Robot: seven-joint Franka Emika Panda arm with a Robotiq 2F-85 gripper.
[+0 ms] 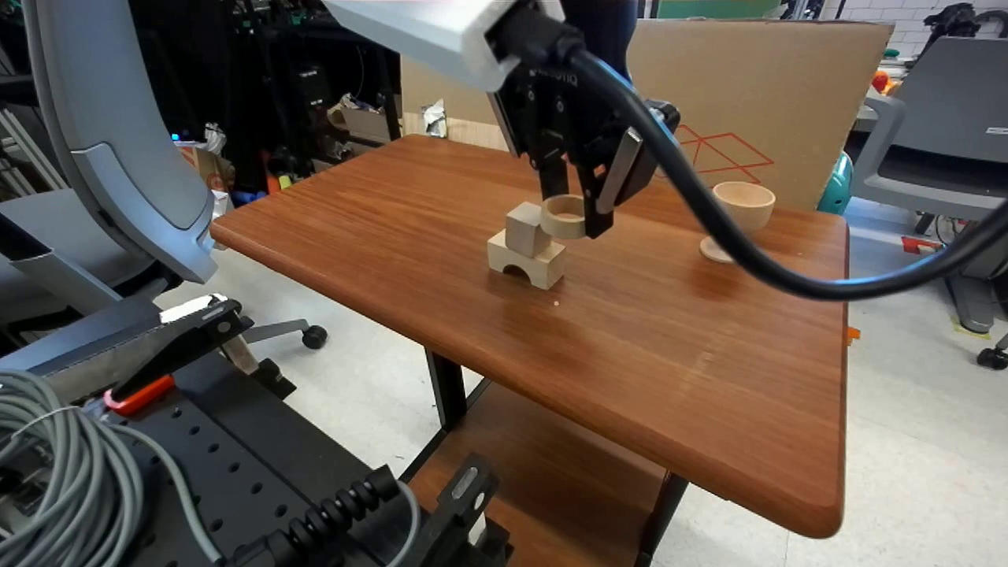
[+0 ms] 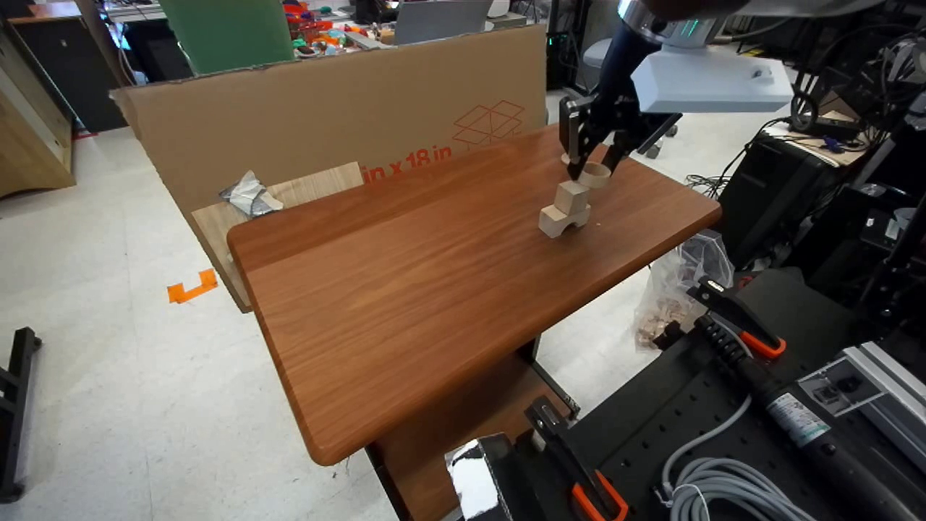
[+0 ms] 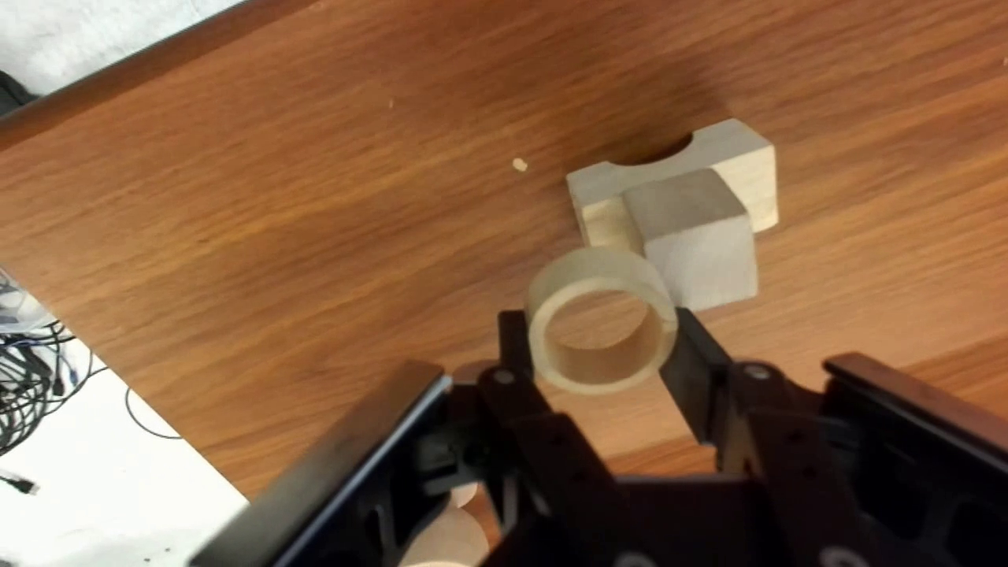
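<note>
A pale wooden ring (image 3: 601, 321) is held between the fingertips of my gripper, which is shut on it. In exterior view 1 the ring (image 1: 564, 217) hangs above the table, close beside a wooden cube (image 1: 525, 230); whether the two touch cannot be told. That cube rests on top of an arch-shaped block (image 1: 543, 269) standing on the table. From the wrist, the cube (image 3: 699, 236) appears just right of the ring, with the arch block (image 3: 746, 170) beneath it. A wooden goblet (image 1: 744, 203) stands upright toward the table's right side.
The brown tabletop (image 1: 680, 331) is mostly bare, with a tiny pale crumb (image 3: 520, 164) near the blocks. A cardboard panel (image 2: 304, 121) rises along one long edge of the table. In exterior view 1, the arm's black cable (image 1: 756, 264) passes in front of the goblet.
</note>
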